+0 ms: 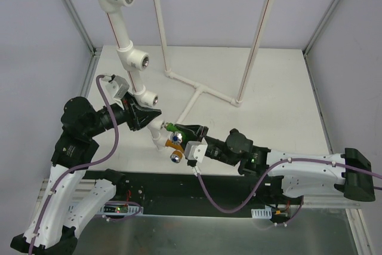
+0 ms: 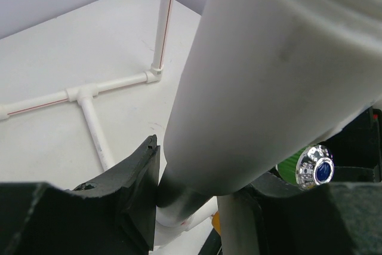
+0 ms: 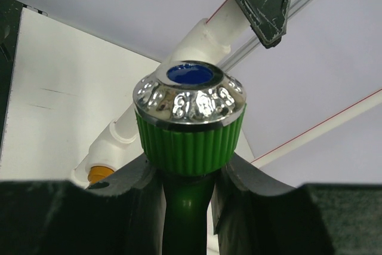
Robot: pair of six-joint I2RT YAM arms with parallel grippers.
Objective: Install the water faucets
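A white upright pipe (image 1: 117, 28) with several threaded sockets stands at the left in the top view. My left gripper is part open with its fingers either side of this pipe; whether the pads touch it I cannot tell. A green-handled faucet (image 3: 190, 120) with a chrome cap and blue centre fills the right wrist view, and my right gripper is shut on it. In the top view that faucet's green end (image 1: 171, 128) lies close to a low socket (image 1: 156, 123). Below it, an orange faucet (image 1: 175, 145) sits at the pipe's lowest fitting.
Thin white pipes (image 1: 200, 88) form a frame across the white board (image 1: 274, 106). The board's right half is clear. Both grippers are close together near the pipe's lower end. A dark strip (image 1: 179, 192) runs along the front.
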